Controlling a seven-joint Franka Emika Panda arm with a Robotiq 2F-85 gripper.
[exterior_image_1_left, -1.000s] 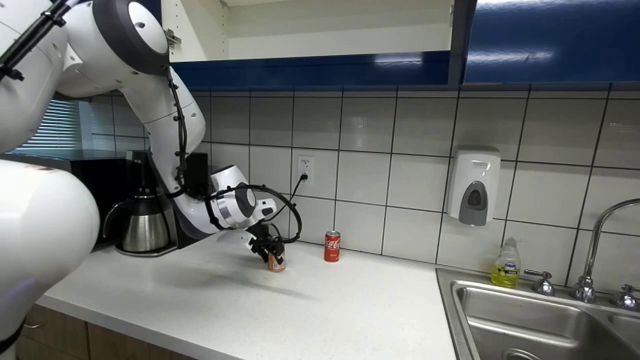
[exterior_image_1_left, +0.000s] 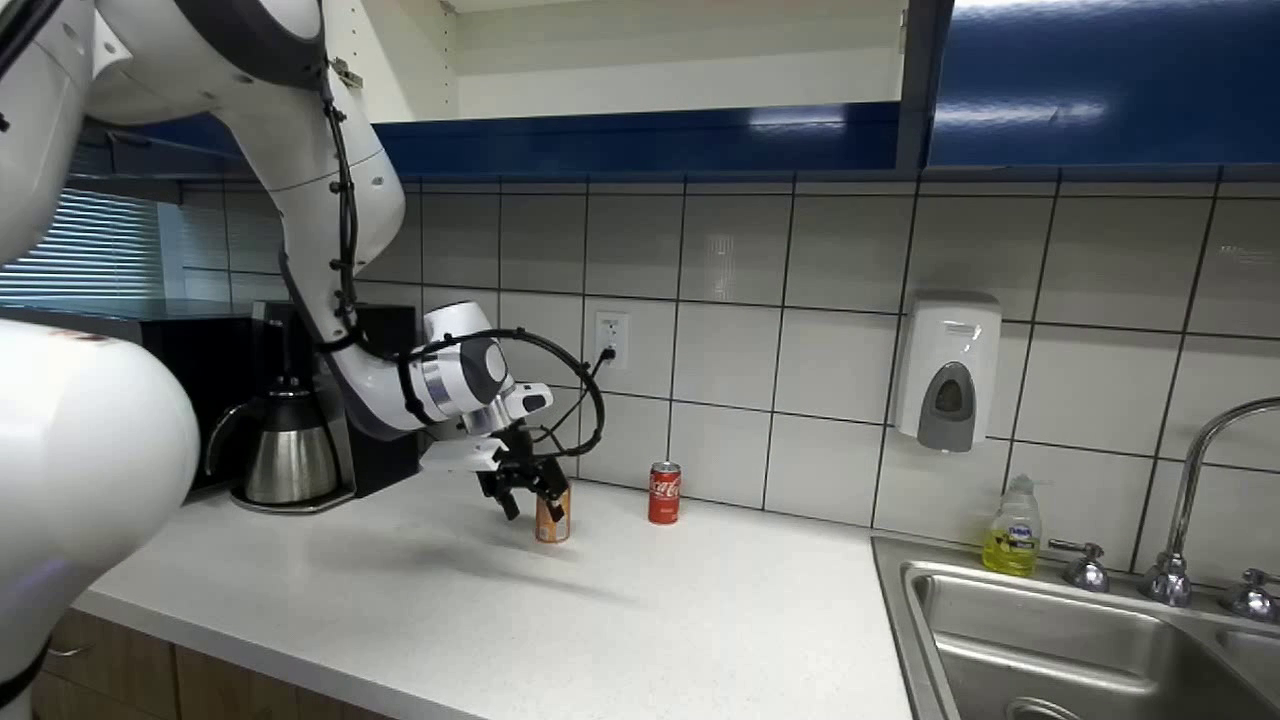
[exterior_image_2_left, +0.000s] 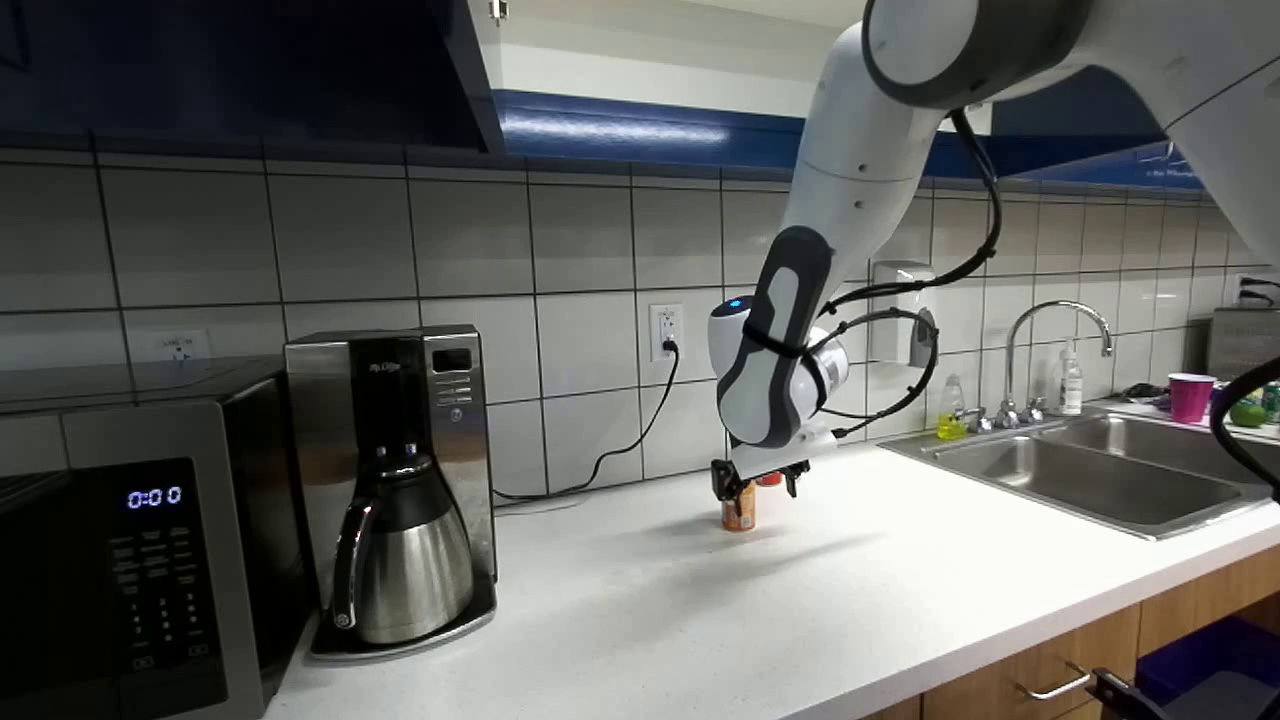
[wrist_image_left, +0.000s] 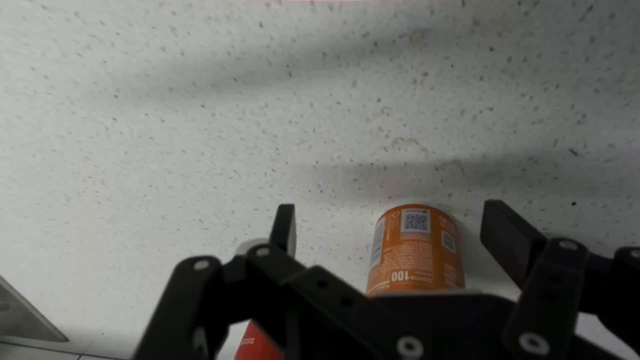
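Note:
An orange can (exterior_image_1_left: 553, 518) stands upright on the white counter, partly hidden behind my gripper (exterior_image_1_left: 533, 509). In the wrist view, the orange can (wrist_image_left: 415, 249) shows below and between my parted fingers, with bare space on both sides of it. The gripper is open and nothing is held. From the other side, the orange can (exterior_image_2_left: 739, 509) appears under the gripper (exterior_image_2_left: 758, 490). A red Coca-Cola can (exterior_image_1_left: 663, 493) stands upright to the right, near the tiled wall; only a bit of the red can (wrist_image_left: 258, 343) shows at the bottom of the wrist view.
A coffee maker (exterior_image_2_left: 477, 360) with a steel carafe and a microwave (exterior_image_2_left: 222, 456) stand at the left. At the right are a sink (exterior_image_1_left: 894, 576), dish soap (exterior_image_1_left: 1014, 536) and a wall dispenser (exterior_image_1_left: 948, 372). The counter's front stretch (exterior_image_1_left: 672, 636) is clear. An open cabinet (exterior_image_1_left: 672, 72) hangs above.
My gripper has risen a little from lower around the orange can, and the arm has lifted with it. Both cans stand where they were.

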